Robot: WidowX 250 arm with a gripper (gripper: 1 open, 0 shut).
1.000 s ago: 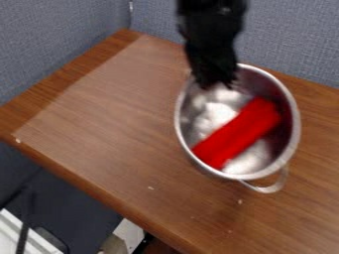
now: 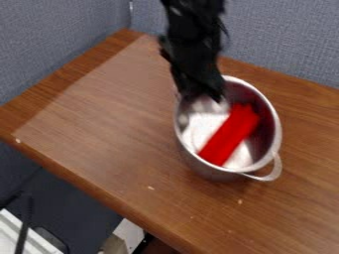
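Observation:
A silver two-handled pot (image 2: pixel 265 122) hangs tilted from my gripper right of the table's middle, holding a long red object (image 2: pixel 228 135) lying diagonally on its pale bottom. My black gripper (image 2: pixel 196 91) comes down from the top to the pot's back-left rim. Its fingers are dark and blurred against the rim, which is between them.
The wooden table (image 2: pixel 93 119) is bare on the left and at the front. Grey padded walls (image 2: pixel 54 50) border it at the left and back. A dark gap with some white pieces lies off the front-left edge.
The pot and my gripper have shifted left from about one second ago to now. Since then both have moved somewhat left.

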